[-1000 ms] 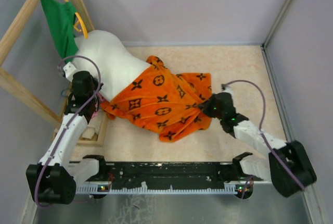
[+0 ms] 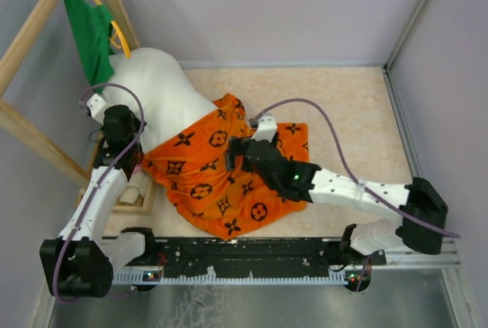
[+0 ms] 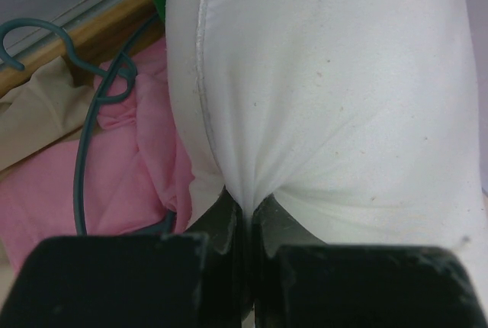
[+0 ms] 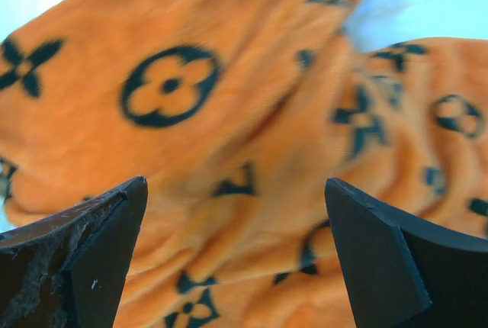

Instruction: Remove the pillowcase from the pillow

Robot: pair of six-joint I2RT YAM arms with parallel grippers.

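The white pillow point(image 2: 164, 88) lies at back left; in the left wrist view its fabric point(image 3: 328, 91) is gathered into the fingers of my left gripper, which is shut on it. The orange pillowcase with dark motifs point(image 2: 221, 183) still covers the pillow's lower right part and spreads, bunched, over the table. My right gripper point(image 2: 242, 145) is blurred in the top view, above the pillowcase; in the right wrist view it stands open over the folds point(image 4: 252, 137), fingers wide apart.
A wooden rack point(image 2: 30, 137) with a green cloth point(image 2: 88, 38) stands at left. Pink cloth point(image 3: 114, 183) and beige cloth lie in a wooden box beside the pillow. The table point(image 2: 354, 114) is clear at back right.
My right gripper moved left over the pillowcase. The pillowcase's loose part now spreads farther toward the front. The left arm is nearly still.
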